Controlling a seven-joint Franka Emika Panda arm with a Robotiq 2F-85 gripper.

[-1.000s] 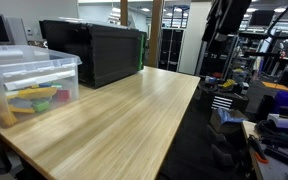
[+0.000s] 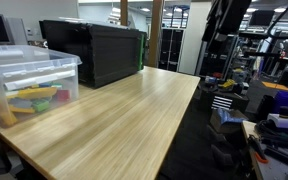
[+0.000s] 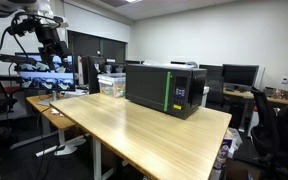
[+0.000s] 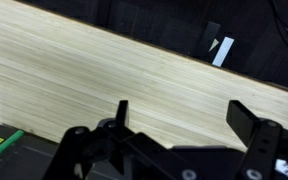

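In the wrist view my gripper stands open, its two dark fingers wide apart, with only bare table between them. It hangs high above the wooden table (image 4: 59, 70). From the first exterior view, the gripper (image 2: 216, 75) appears as a dark shape by the table's right side. The second exterior view has the arm (image 3: 44, 35) at the upper left, above the table's level. A black microwave (image 3: 164, 88) with a green stripe stands at the back of the table; its corner also shows at the lower left of the wrist view.
A clear plastic bin (image 2: 29, 90) holding colourful items sits at the table's left end in the first exterior view. Most of the tabletop (image 3: 124, 125) is bare. Beyond the table's edge, the wrist view shows dark floor with a white strip (image 4: 223, 52).
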